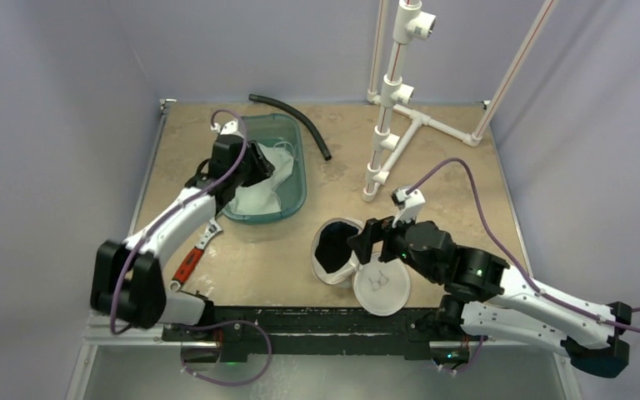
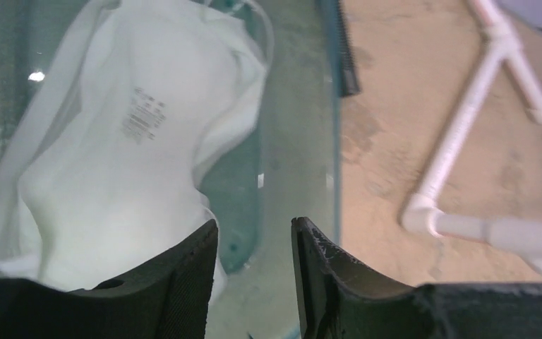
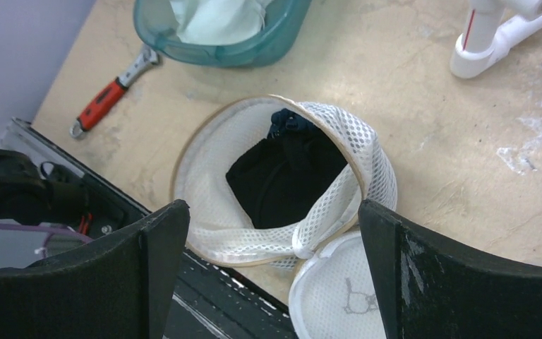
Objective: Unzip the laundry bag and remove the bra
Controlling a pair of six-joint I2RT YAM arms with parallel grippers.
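The laundry bag [image 3: 367, 145], white mesh with a stiff rim, stands unzipped near the front of the table. Its round lid [image 1: 382, 287] is folded down on the right side. Inside lies a dark folded garment [image 3: 282, 176], black with a navy part at the top; I cannot make out its full shape. My right gripper [image 1: 362, 242] is over the bag's right edge, fingers wide, nothing between the fingers. At the teal bin, my left gripper hangs over the white cloth [image 2: 127, 162], its fingers apart and empty.
The teal bin [image 1: 303, 179] stands at the back left. A red-handled wrench [image 1: 188, 265] lies in front of it and a black tube [image 1: 296, 117] behind it. A white pipe frame [image 1: 417, 123] rises at the back right. Table between bin and pipes is clear except for the black tube.
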